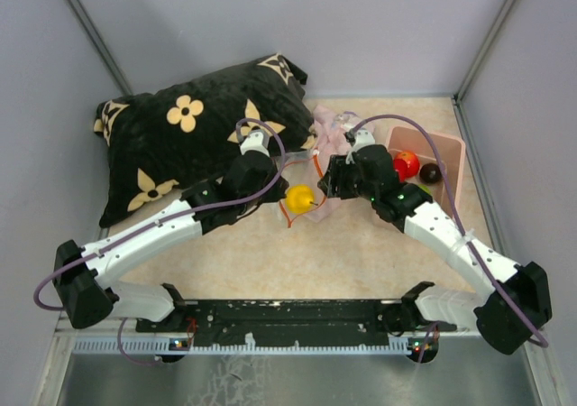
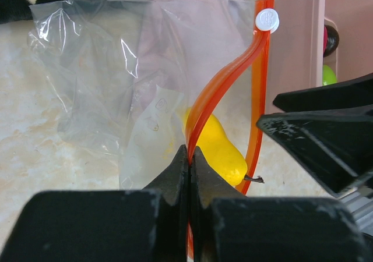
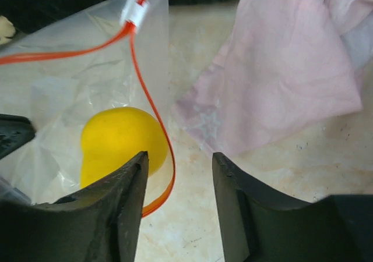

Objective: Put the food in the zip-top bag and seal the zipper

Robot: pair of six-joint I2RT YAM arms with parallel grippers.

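The clear zip top bag point(image 2: 87, 70) lies with its mouth, edged by orange zipper strips point(image 2: 215, 93), toward me. Inside it rests a yellow pear-shaped food point(image 2: 218, 148), its dark stem by the opening. My left gripper point(image 1: 283, 190) is shut on one orange strip, which runs between its fingertips in the left wrist view. My right gripper is open at the bag's right side; the other orange strip point(image 3: 173, 169) passes between its parted fingers, close to the left one. A white slider point(image 2: 267, 20) sits where the strips meet at the far corner.
Right of the bag stands a pink bin point(image 1: 455, 167) with red, green and dark food. A pink cloth point(image 1: 329, 135) lies behind the bag, and a black flowered pillow point(image 1: 194, 131) fills the back left. The front table is clear.
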